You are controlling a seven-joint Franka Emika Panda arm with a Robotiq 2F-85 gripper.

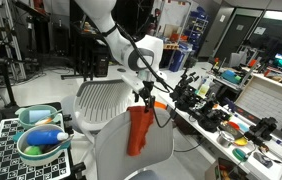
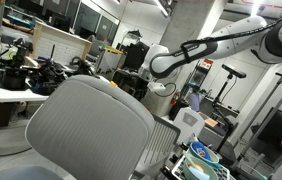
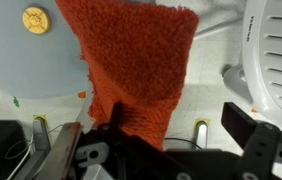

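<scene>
A red-orange towel (image 1: pixel 137 132) hangs over the top edge of a grey chair's backrest (image 1: pixel 159 150). My gripper (image 1: pixel 146 99) is just above the towel's upper end, pointing down. Seen from the wrist, the fuzzy towel (image 3: pixel 136 60) runs between and beyond the fingers, closer to the left one; the open gripper has its fingers spread wide. Whether the left finger touches the cloth cannot be told. From the other side, the grey backrest (image 2: pixel 86 125) hides most of the towel and the gripper's tips.
A second chair with a slotted light back (image 1: pixel 101 100) stands just behind. Bowls with colourful items (image 1: pixel 43 140) sit at the left on a black grid surface (image 1: pixel 3 150). A cluttered white table (image 1: pixel 216 110) lies to the right.
</scene>
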